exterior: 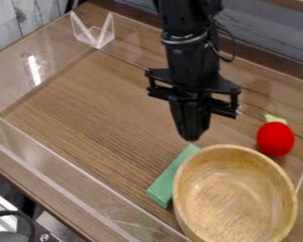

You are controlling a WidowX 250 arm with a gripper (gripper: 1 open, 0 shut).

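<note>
My black gripper (192, 129) hangs over the middle of the wooden table, shut, with nothing visible between its fingers. Below it lie a green block (169, 185) and a large tan bowl (235, 198) at the bottom right. A red object (276, 139), round with a small green part behind it, lies to the right of the gripper, behind the bowl.
The wooden table (79, 113) is clear on the left and middle. A clear plastic piece (91, 30) stands at the back left. Table edges run along the left and right.
</note>
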